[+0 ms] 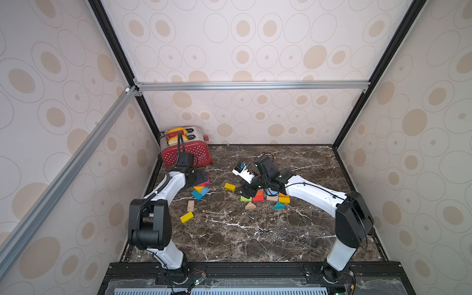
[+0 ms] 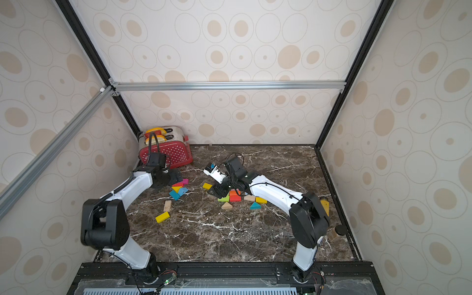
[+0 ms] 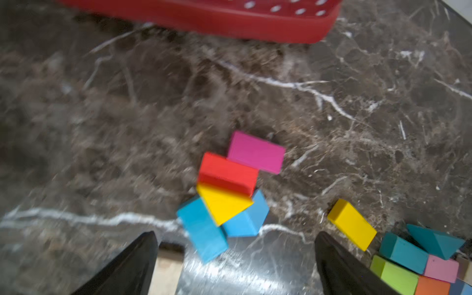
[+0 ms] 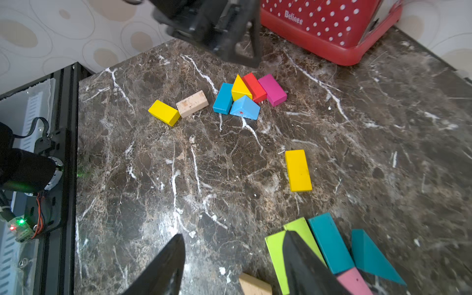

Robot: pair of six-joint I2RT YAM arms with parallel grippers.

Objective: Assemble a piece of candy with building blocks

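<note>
At the left lies a cluster of loose blocks: a magenta block (image 3: pixel 256 152), a red block (image 3: pixel 228 173), a yellow triangle (image 3: pixel 222 202), a teal block (image 3: pixel 202 229) and a blue triangular block (image 3: pixel 248 216). Over this cluster hangs my left gripper, its fingers wide apart and empty. A yellow block (image 4: pixel 298 170) lies alone mid-table. To its right, several blocks sit side by side, among them a lime green pair (image 4: pixel 301 236), a teal block (image 4: pixel 330 242) and a red block (image 1: pixel 258 197). My right gripper hovers beside them, part open, nothing between its fingers.
A red dotted basket-like toaster (image 1: pixel 186 153) stands at the back left. A wooden block (image 4: pixel 192 103) and another yellow block (image 4: pixel 164 113) lie toward the front left. The marble tabletop (image 1: pixel 226 241) is clear in front and at the back right.
</note>
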